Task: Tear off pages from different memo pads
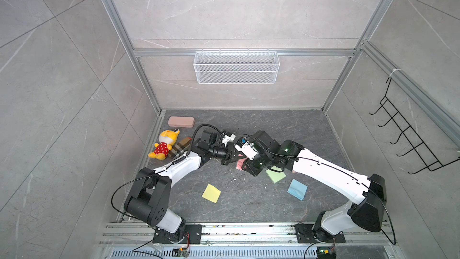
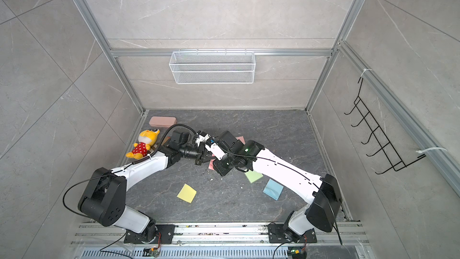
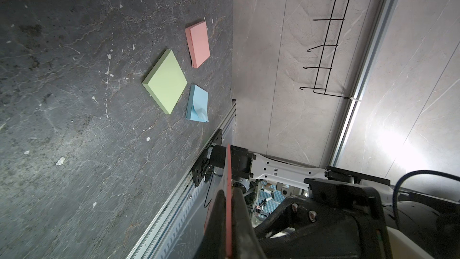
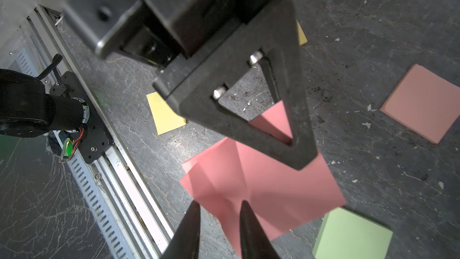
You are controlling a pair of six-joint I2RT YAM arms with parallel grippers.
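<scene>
My left gripper is shut on a pink page, seen edge-on in the left wrist view and hanging creased below its fingers in the right wrist view. My right gripper faces it, fingers part open at the sheet's lower creased corner; whether they touch it is unclear. Both meet above the table's middle. On the table lie a pink pad, a green pad, a blue pad with a lifted top page, and a yellow pad.
A plush toy and pink case are at the back left. A white wire basket hangs on the back wall, a black hook rack on the right wall. The back right of the table is clear.
</scene>
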